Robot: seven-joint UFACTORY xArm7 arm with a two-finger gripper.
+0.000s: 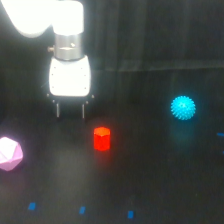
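Observation:
My gripper [71, 108] points down at the upper left, its two thin dark fingers apart and nothing visible between them. To its lower right a small red block [102, 139] rests on the dark table, apart from the fingers. A pink faceted ball [10, 153] lies at the left edge of the view. On the right is a blue spiky ball [182, 108].
Several small blue marks lie on the table, among them a blue mark [32, 206] at the lower left and another blue mark [130, 214] near the bottom. The dark table between the red block and the blue ball looks clear.

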